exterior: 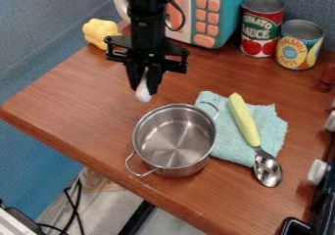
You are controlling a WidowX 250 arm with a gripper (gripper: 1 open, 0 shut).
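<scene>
The black gripper [144,79] hangs over the middle-back of the wooden table, above and behind the steel pot, with a small white object [144,92] between its fingertips. The steel pot [174,139] with two wire handles stands at the front middle. Right of it lies a light blue cloth [229,144] with a metal spoon [267,168] with a yellow handle on it.
A yellow toy [100,32], a teal toy microwave [210,14], a tomato sauce can [260,33] and another can [299,49] stand at the back. Black items line the right edge. The table's left half [72,107] is clear.
</scene>
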